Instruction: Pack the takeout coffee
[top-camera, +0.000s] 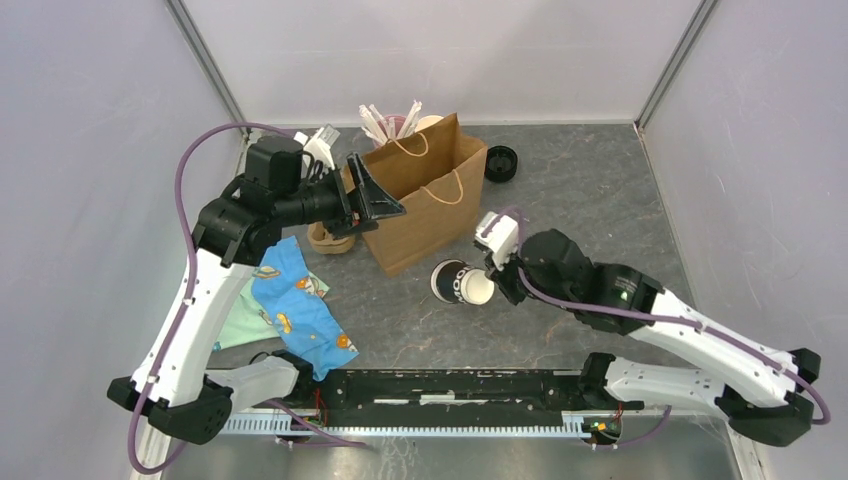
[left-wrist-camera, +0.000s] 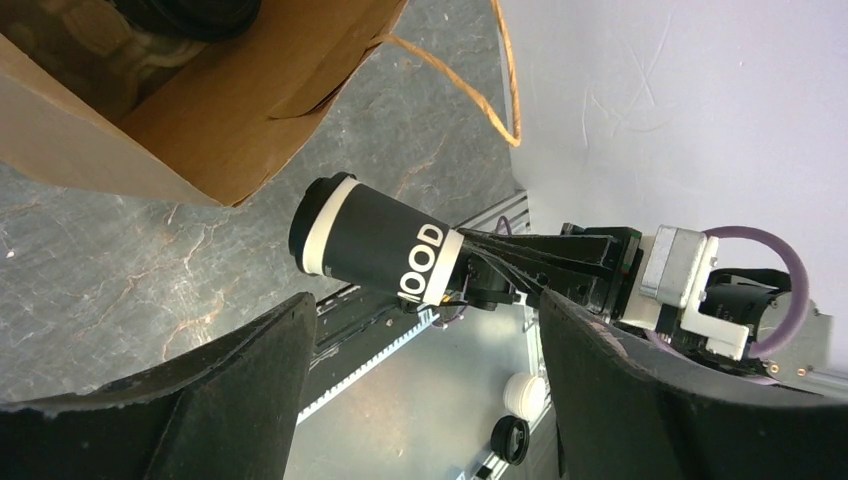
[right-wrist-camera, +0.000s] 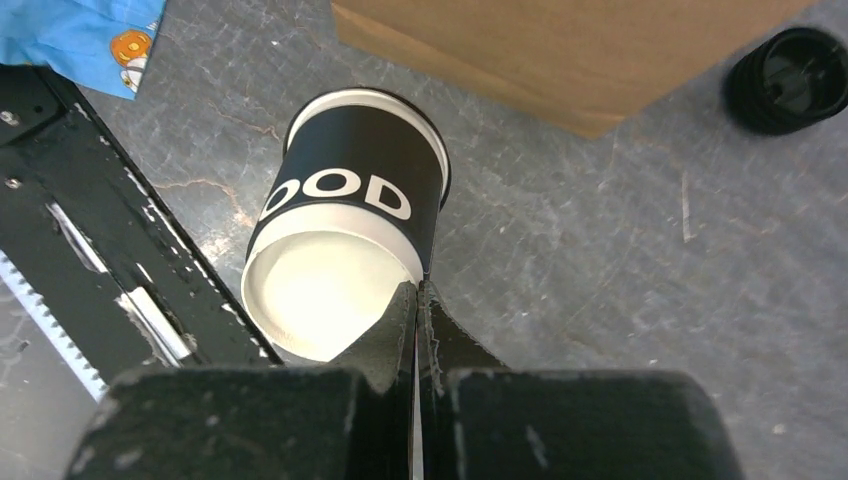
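A black coffee cup (top-camera: 452, 283) with white "OOD" lettering hangs tilted in the air before the brown paper bag (top-camera: 420, 220), held by its edge in my right gripper. Its white end faces my right gripper, whose fingertips are shut at the cup's edge in the right wrist view; they pinch it. My left gripper (top-camera: 360, 195) hangs open over the bag's left part. In the left wrist view the cup (left-wrist-camera: 375, 240) shows beyond the open fingers, and something black sits inside the bag (left-wrist-camera: 80, 90).
A black lid (top-camera: 500, 163) sits right of the bag. A straw holder (top-camera: 390, 122) stands behind it, a tan carrier (top-camera: 330, 240) to its left. Blue and green cloths (top-camera: 300, 310) lie front left. The right side of the counter is clear.
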